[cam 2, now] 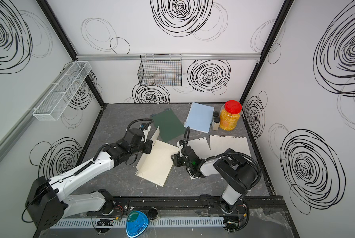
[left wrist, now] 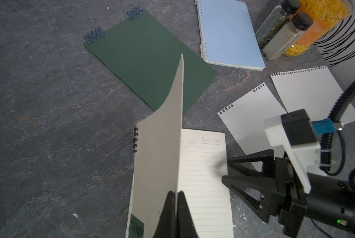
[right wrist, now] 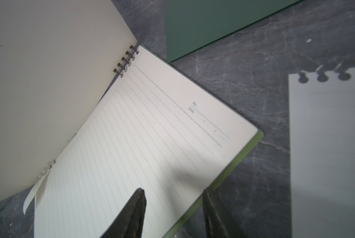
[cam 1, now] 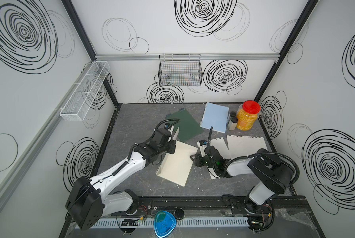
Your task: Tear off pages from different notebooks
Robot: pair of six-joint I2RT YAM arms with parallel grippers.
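Note:
A spiral notebook with lined cream pages [right wrist: 145, 130] lies open on the table. Its cover [left wrist: 157, 158] stands raised along the left side, and my left gripper is shut on the cover's free edge. Just at the notebook's right edge, my right gripper is open, one finger over the lined page and the other beyond its green edge, with no page between them. Behind lies a dark green spiral notebook [left wrist: 145, 55], closed, and a light blue one [left wrist: 231, 31] is to its right. Two loose torn sheets, one near [left wrist: 250, 115] and one farther right [left wrist: 316, 91], lie on the right.
Two small shakers [cam 1: 232, 121] and a red-lidded jar [cam 1: 247, 115] stand at the back right. Wire baskets hang on the back [cam 1: 180, 71] and left walls. Bare tabletop [cam 1: 133, 123] shows at the left, with small paper scraps on it.

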